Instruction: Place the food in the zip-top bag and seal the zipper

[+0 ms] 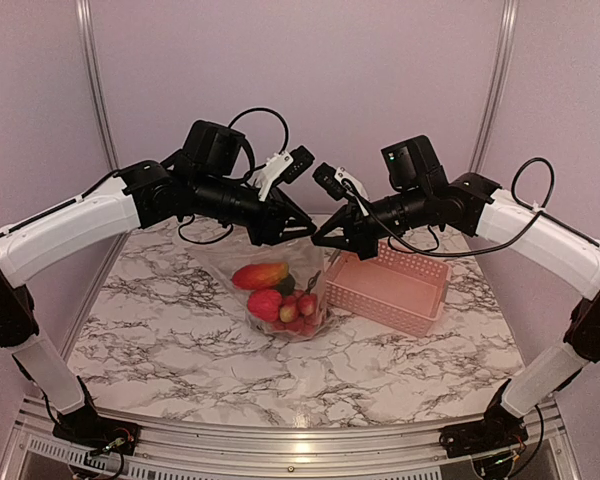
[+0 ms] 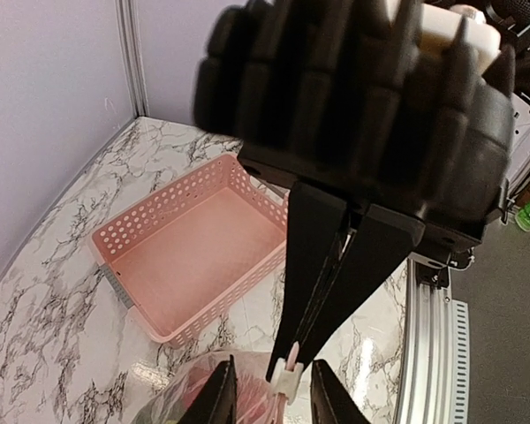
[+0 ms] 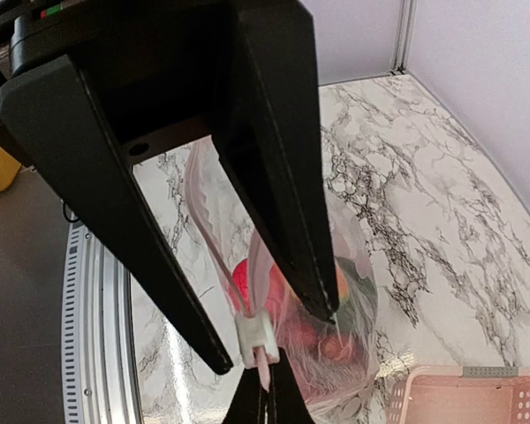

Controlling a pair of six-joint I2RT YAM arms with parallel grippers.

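The clear zip bag stands mid-table, food inside its lower part: a red-yellow mango, a red fruit, a dark green item and several small reddish fruits. Its white slider sits at the end of the zipper strip, by the right-hand corner. My right gripper is shut on the pinkish strip end, just beyond the slider. Around the slider, my left gripper is open, one finger on either side and a gap to each. How far the zipper is closed, I cannot tell.
An empty pink basket is on the right side of the table, behind and beside the bag. The two grippers nearly touch above the bag. Bare marble tabletop lies in front and to the left.
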